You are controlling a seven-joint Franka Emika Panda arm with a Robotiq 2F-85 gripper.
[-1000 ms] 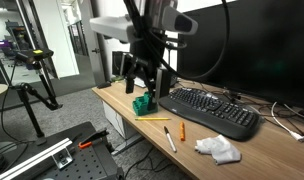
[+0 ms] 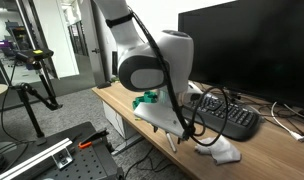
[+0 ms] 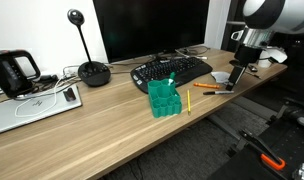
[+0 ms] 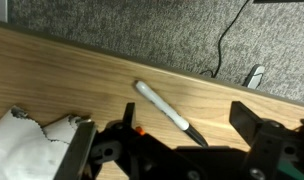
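Observation:
A white marker with a black end [image 4: 164, 105] lies on the wooden desk near its front edge, slanting between the spread fingers of my gripper in the wrist view. The fingers are open and hold nothing. In exterior view 1 the gripper [image 2: 178, 132] is low over the desk, just above the marker [image 2: 172, 143]. Exterior view 2 shows an orange marker [image 3: 207, 87] beside a yellow pencil [image 3: 188, 101] and a green basket [image 3: 165, 106]. The arm hides part of these in exterior view 1.
A crumpled white cloth [image 2: 220, 151] rests right of the gripper in exterior view 1. Behind stand a black keyboard [image 2: 230, 120] and a monitor [image 2: 247, 50]. A webcam on a stand is farther along. Bare desk [image 3: 87, 130] stretches left in exterior view 2.
My gripper has come down from well above the desk to just above the white marker. Its arm now covers the orange marker and part of the basket. Objects on the desk look unmoved.

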